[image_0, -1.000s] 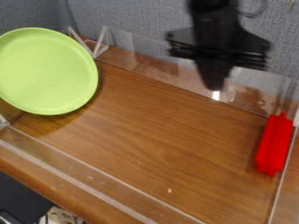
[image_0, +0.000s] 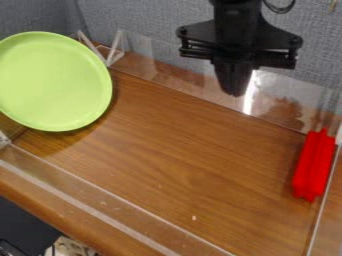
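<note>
A black gripper (image_0: 233, 70) hangs high over the back of the wooden surface, its fingers shut with nothing visible between them. A round light green plate (image_0: 54, 80) lies at the left. A long red object (image_0: 313, 165) lies along the right edge, below and to the right of the gripper.
Clear walls (image_0: 134, 232) border the wooden surface (image_0: 174, 170), whose middle is bare. A grey textured backdrop stands behind, and a small clear triangular brace sits at the back left.
The gripper moved slightly left from one second ago to where it is now. The plate and red object have not moved.
</note>
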